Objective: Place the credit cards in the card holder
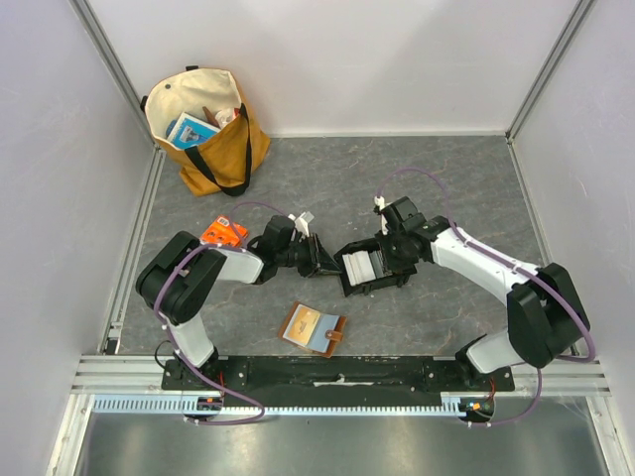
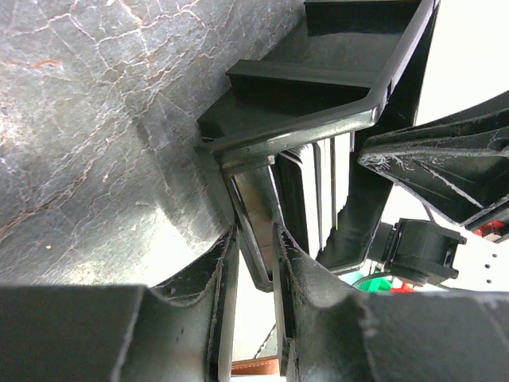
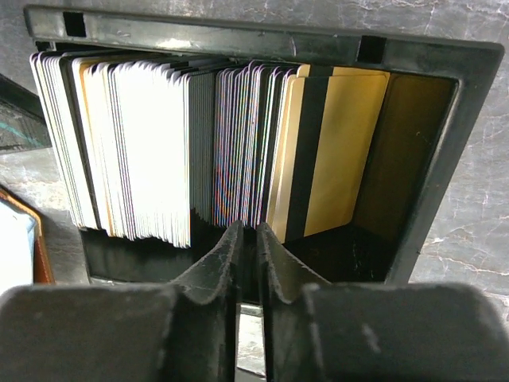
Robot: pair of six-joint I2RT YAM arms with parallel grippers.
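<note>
A black box (image 1: 392, 286) tightly packed with cards (image 3: 151, 151) sits mid-table. White, dark and gold card edges show in the right wrist view, with bare space at the gold end. My right gripper is over the card row, its fingers slightly apart and nothing seen between them. At the box's left end wall (image 2: 256, 203) is my left gripper. A narrow gap separates its fingertips, with the wall showing through; contact is unclear. The brown card holder (image 1: 334, 337) lies spread at the table's front, pale pockets upward.
Orange cards or packets (image 1: 224, 231) lie beyond the left arm. A yellow bag (image 1: 253, 149) with contents stands at the back left. Behind the box and to its right, the grey table (image 1: 347, 178) is mostly clear.
</note>
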